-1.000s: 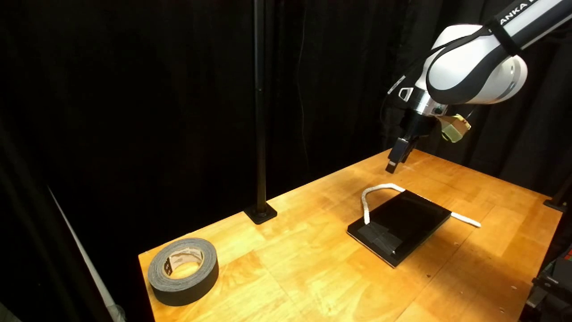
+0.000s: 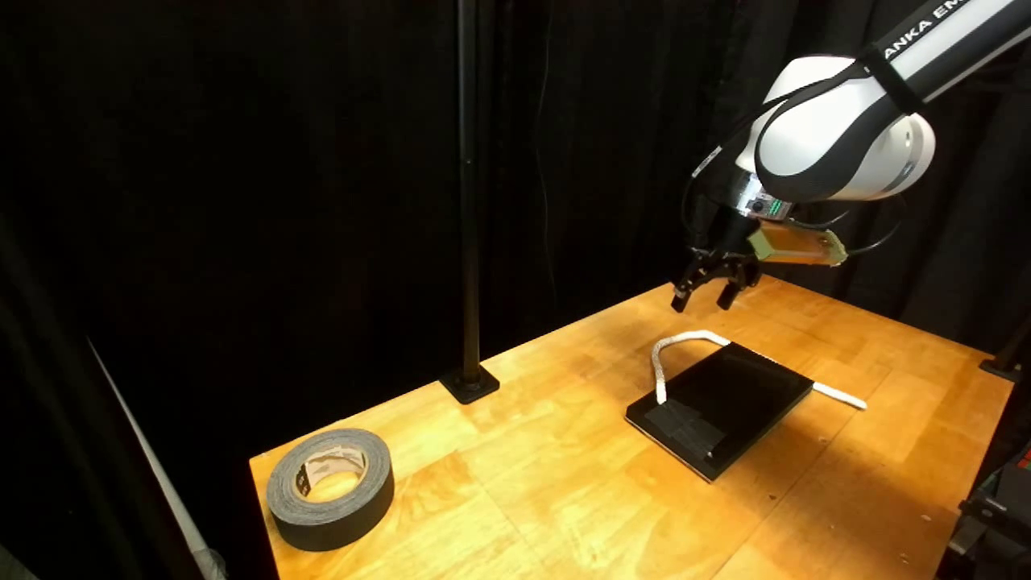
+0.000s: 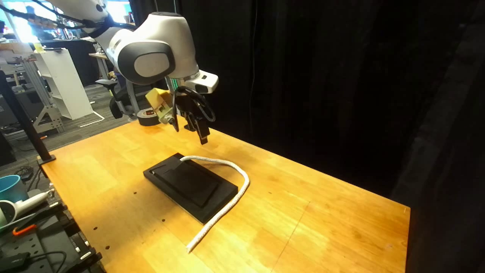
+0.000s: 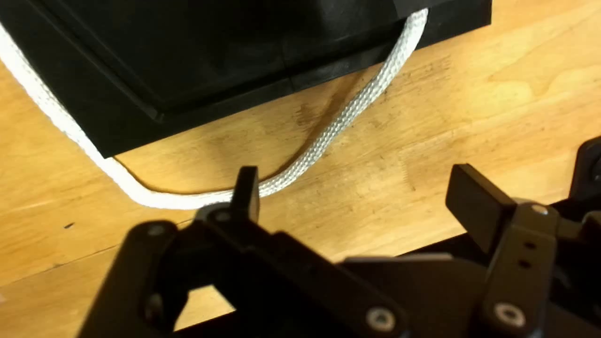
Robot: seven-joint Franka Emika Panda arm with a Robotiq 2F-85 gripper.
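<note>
A white braided rope (image 2: 660, 362) curves out from one end of a flat black board (image 2: 739, 391) and runs along its edge. In exterior view 2 the rope (image 3: 246, 182) passes the board (image 3: 191, 184) and its loose end lies on the table. My gripper (image 2: 702, 301) hangs above the table behind the board, apart from the rope. The wrist view shows my gripper open, nothing between its fingers; the left fingertip (image 4: 245, 191) overlaps the rope (image 4: 338, 124) in the picture, with bare wood behind the gap.
A roll of dark tape (image 2: 330, 488) sits at the table's far-left corner in exterior view 1. A black post (image 2: 469, 242) stands at the table's back edge. Bare wooden table (image 3: 318, 223) surrounds the board. Black curtains hang behind.
My gripper has turned about its axis and shifted slightly left in exterior view 1, so both fingers now show apart. Rope, board and tape roll have stayed in place.
</note>
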